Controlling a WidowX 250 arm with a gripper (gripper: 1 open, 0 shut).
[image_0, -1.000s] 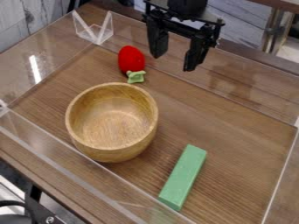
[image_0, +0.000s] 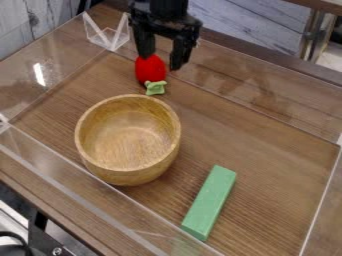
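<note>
My gripper is at the top centre of the camera view, open and pointing down, just above a red object with a green top, which looks like a strawberry or similar toy. The dark gripper body partly covers the area behind it; whether the fingers touch the red object I cannot tell.
A large yellow bowl fills the lower left middle. A light green bar lies at the lower right. A clear plastic V-shaped item sits at the upper left. The right half of the wooden surface is mostly bare.
My gripper has moved left from the upper middle right to over the red object. The objects on the surface have stayed in place.
</note>
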